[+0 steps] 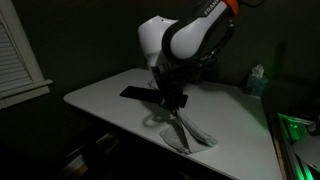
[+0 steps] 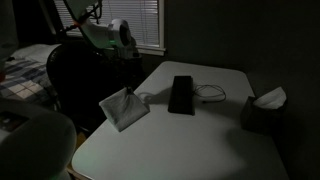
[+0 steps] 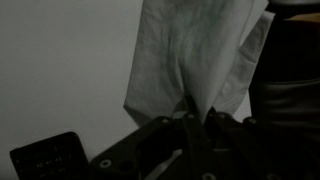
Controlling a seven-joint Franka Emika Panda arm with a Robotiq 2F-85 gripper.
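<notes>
A pale cloth hangs from my gripper near the front edge of the white table. In the wrist view, the cloth gathers into folds where it meets the gripper, which is shut on it. Exterior view 2 shows the cloth as a light, tilted patch at the table's left edge. Its lower part touches the table. The fingertips are dark and partly hidden by the cloth.
A black keyboard lies on the table, with a thin cable beside it. Near the opposite edge stands a tissue box. A dark chair is beside the table.
</notes>
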